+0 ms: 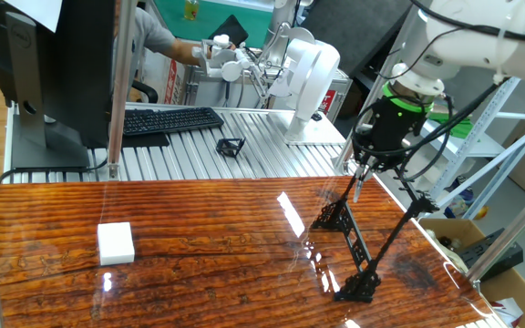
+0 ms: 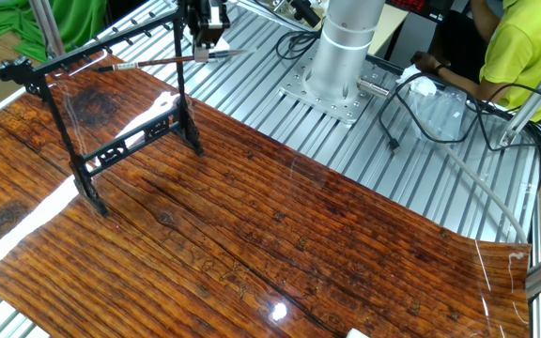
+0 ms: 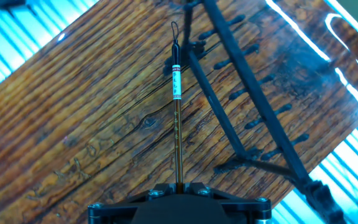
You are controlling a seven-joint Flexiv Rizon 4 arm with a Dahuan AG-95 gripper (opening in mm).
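A writing brush with a brown shaft, a white label and a black end with a hanging loop is gripped across its shaft by my gripper, whose fingers are closed on it. In exterior view 2 the brush lies nearly level, its pale tip to the right of my gripper. A black brush rack with a row of pegs along its top bar stands upright on the wooden table. The gripper is up at the rack's top, by one end post. Whether brush and rack touch, I cannot tell.
A white block sits on the left of the glossy table in exterior view 1; the table between block and rack is bare. Behind the table lie a keyboard and a monitor. A cardboard box is beyond the rack.
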